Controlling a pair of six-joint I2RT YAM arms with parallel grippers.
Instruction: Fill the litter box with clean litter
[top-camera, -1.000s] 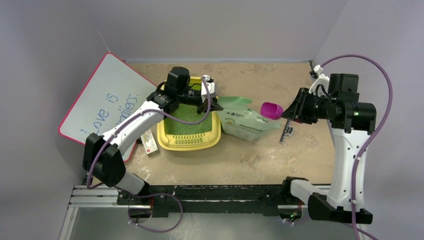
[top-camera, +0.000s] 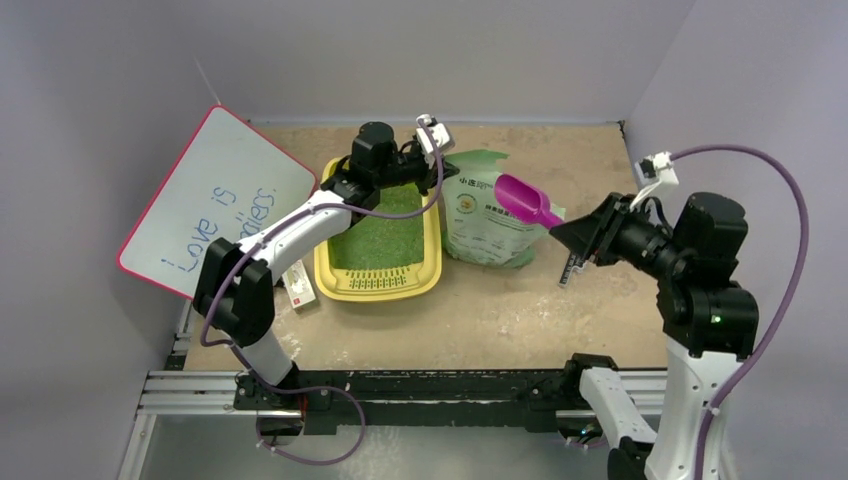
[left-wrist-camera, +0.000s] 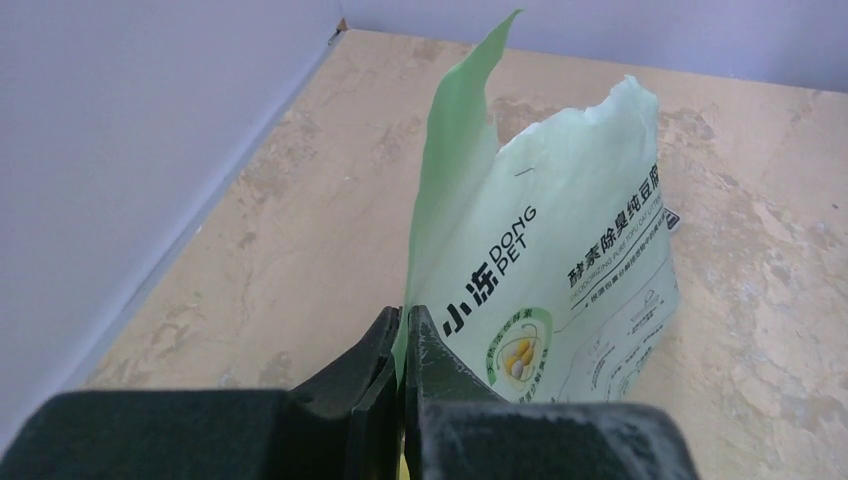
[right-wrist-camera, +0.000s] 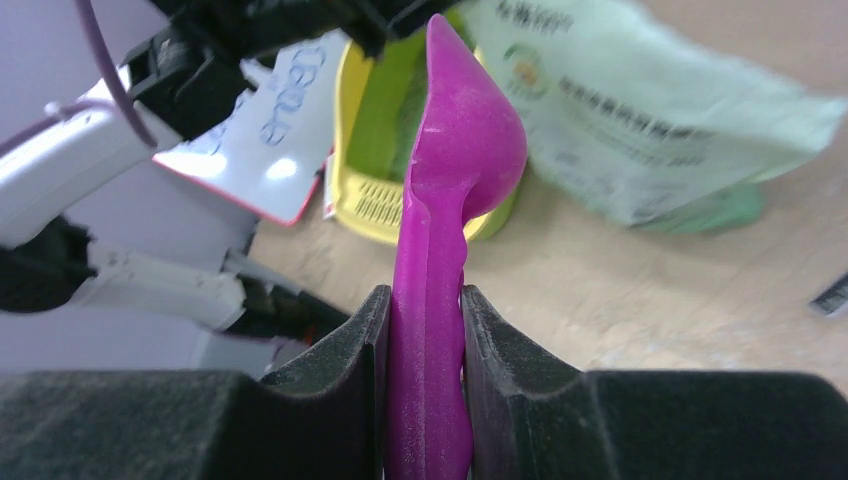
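Note:
A pale green litter bag (top-camera: 490, 222) stands on the table right of the yellow litter box (top-camera: 380, 290), its top torn and pulled upward. My left gripper is shut on the bag's thin edge (left-wrist-camera: 445, 150) at the upper left corner. In my right gripper, shut on its handle, is a magenta scoop (right-wrist-camera: 460, 140). From above, the scoop's bowl (top-camera: 520, 198) hangs over the bag's right side; whether it holds litter cannot be seen clearly. Green granules (top-camera: 385, 243) cover the litter box floor.
A whiteboard (top-camera: 220, 200) leans at the left, with a small white box (top-camera: 298, 285) beside the litter box. A dark clip (top-camera: 570, 268) lies right of the bag, under the right gripper. The front and far right of the table are clear.
My left gripper has moved right and up, drawing the bag's corner with it; the bag looks taller. The right arm swung forward and left, and the scoop turned and moved left over the bag.

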